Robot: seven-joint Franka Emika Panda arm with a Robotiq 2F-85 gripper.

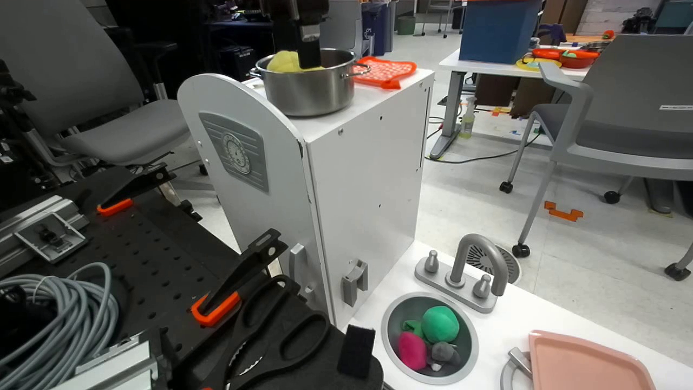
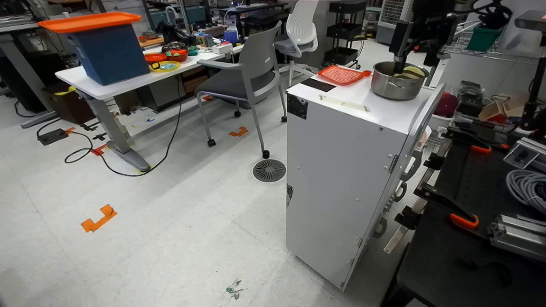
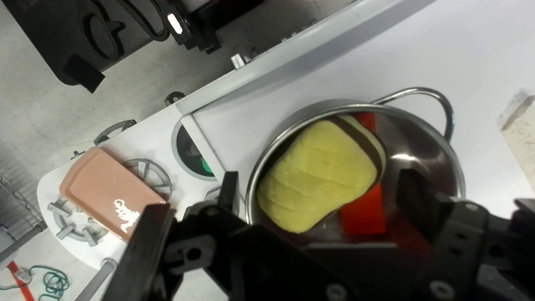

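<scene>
A steel pot point(image 1: 308, 88) stands on top of the white cabinet point(image 1: 364, 175). In it lies a plump yellow soft piece point(image 3: 318, 175) with a dark brown stripe along one edge, rising partly above the rim in exterior view 1. Beside and partly under it, something flat and red point(image 3: 363, 213) shows on the pot's floor. My gripper is open over the pot, its fingers wide apart on either side of the yellow piece. From the side, one dark finger point(image 1: 309, 54) reaches down to the pot's mouth. Whether either finger touches the piece I cannot tell.
An orange-red perforated tray point(image 2: 341, 74) lies behind the pot on the cabinet. Lower down, a sink point(image 1: 472, 348) holds green, pink and grey soft toys, near a grey faucet point(image 1: 477, 253) and a pink tray point(image 1: 584, 364). The pot's loop handle point(image 3: 421, 91) sticks out.
</scene>
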